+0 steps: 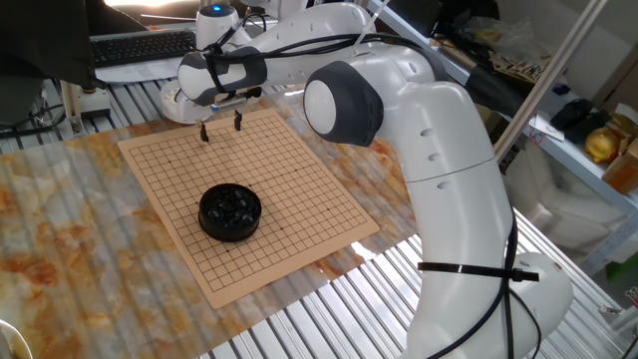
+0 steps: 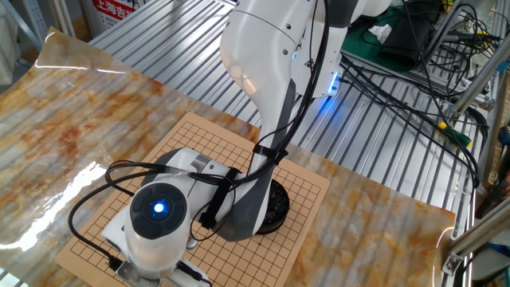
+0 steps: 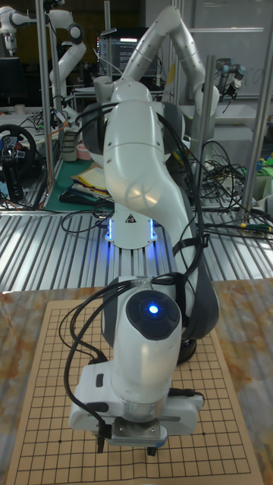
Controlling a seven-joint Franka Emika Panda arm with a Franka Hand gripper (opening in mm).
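A tan board [image 1: 309, 209] with a black grid lies flat on the marbled sheet. On it stands a round black bowl [image 1: 230, 235] filled with dark, shiny pieces [image 1: 231, 207]. Over the far end of the board hangs my gripper [image 1: 221, 133], open, its two dark fingers well apart and nothing visible between them. It is clear of the bowl, on the far side of it in exterior view 1. From above, my arm covers part of the bowl [image 2: 276, 211] and of the board [image 2: 307, 187]. The fingertips are mostly hidden in exterior view 3.
The marbled sheet [image 1: 75, 239] is bare to the left of the board. Ribbed metal tabletop [image 1: 329, 314] borders it. A keyboard [image 1: 145, 47] lies beyond the far edge. Loose cables [image 2: 430, 88] are heaped near the arm's base.
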